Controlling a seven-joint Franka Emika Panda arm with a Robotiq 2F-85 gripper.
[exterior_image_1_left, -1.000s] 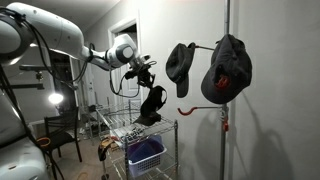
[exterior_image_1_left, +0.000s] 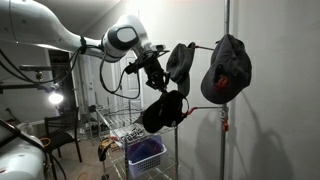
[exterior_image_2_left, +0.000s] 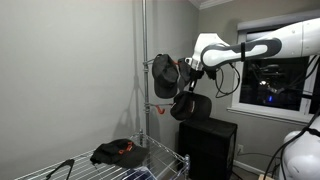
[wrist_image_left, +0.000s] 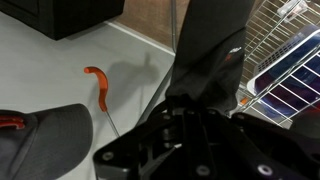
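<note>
A black cap (exterior_image_1_left: 163, 112) hangs from my gripper (exterior_image_1_left: 160, 88), which looks shut on its edge. In exterior view 2 the cap (exterior_image_2_left: 186, 106) dangles under the gripper (exterior_image_2_left: 190, 84), close to the pole. The wrist view shows dark fabric (wrist_image_left: 208, 65) rising from the fingertips, whose grip is partly hidden. One dark cap (exterior_image_1_left: 230, 70) hangs on the pole's upper hook, and a second (exterior_image_1_left: 181, 63) is on the opposite side. A lower hook with an orange-red end (wrist_image_left: 99, 86) is bare, to the left of the held cap in the wrist view.
The vertical pole (exterior_image_1_left: 225, 145) stands near the white wall. A wire rack (exterior_image_1_left: 124, 132) holds a blue basket (exterior_image_1_left: 146, 148); another dark cap (exterior_image_2_left: 119, 152) lies on its top. A black cabinet (exterior_image_2_left: 207, 145) stands below the arm in exterior view 2.
My gripper has carried the black cap away from above the wire rack, rightward in exterior view 1, toward the pole. The hanging caps appear unmoved.
</note>
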